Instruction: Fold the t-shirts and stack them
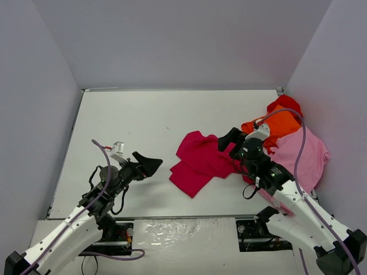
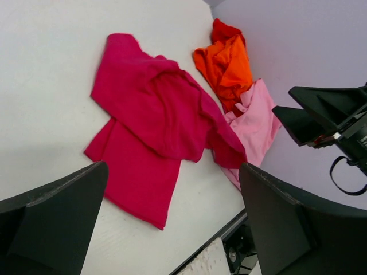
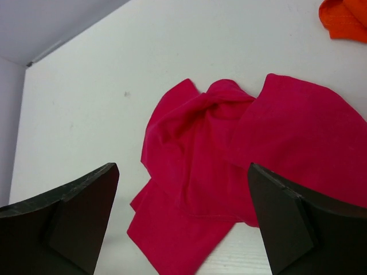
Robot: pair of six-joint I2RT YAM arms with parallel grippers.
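A crimson t-shirt (image 1: pixel 202 156) lies crumpled on the middle of the white table, partly hidden by the right arm in the top view. Its sleeve end spreads toward the front in the left wrist view (image 2: pixel 143 186), and loose folds cross its body in the right wrist view (image 3: pixel 200 154). My left gripper (image 1: pixel 153 165) hangs over the table left of the shirt, its fingers wide apart and empty. Above the shirt's right part is my right gripper (image 1: pixel 225 143), open, with no cloth between its fingers.
Orange (image 1: pixel 281 129), red (image 1: pixel 285 104) and pink (image 1: pixel 309 154) shirts lie heaped along the right wall, the pink one reaching the front edge behind the right arm. The table's left and back (image 1: pixel 137 114) are bare. Grey walls enclose the sides and back.
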